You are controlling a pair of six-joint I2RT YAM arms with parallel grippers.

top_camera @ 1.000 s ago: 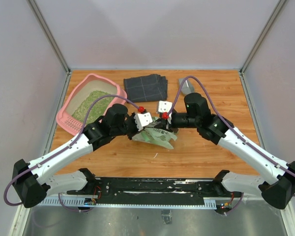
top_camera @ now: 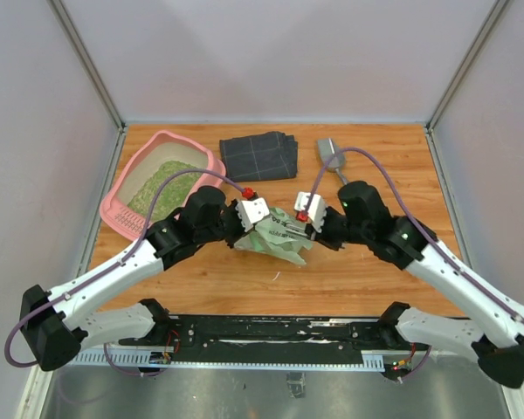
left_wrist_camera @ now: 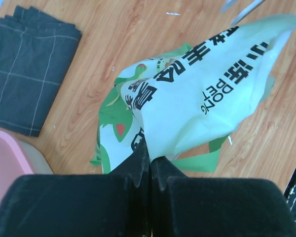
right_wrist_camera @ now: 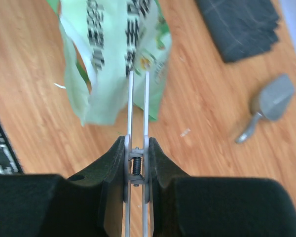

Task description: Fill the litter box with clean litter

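The white-green litter bag [top_camera: 275,237] lies crumpled at the middle of the table, between my two grippers. My left gripper is shut on a gathered edge of the bag, raising that part in the left wrist view. My right gripper is shut on a slim metal spring-handled cutter [right_wrist_camera: 136,180]; its two blades are close together and point at the bag, and I cannot tell whether they touch it. A slit-like gap shows along the bag's side in the right wrist view. The pink litter box [top_camera: 113,208], at the left, holds green litter [top_camera: 164,185].
Behind the bag lies a folded dark checked cloth [top_camera: 259,157]. A grey scoop [top_camera: 329,150] rests at the back right, its handle toward the front. Small pale scraps [right_wrist_camera: 185,133] lie on the wood. The table's front right is clear.
My right gripper has moved to the right with the cutter, baring more of the bag and scoop. The left gripper has stayed in place on the bag.
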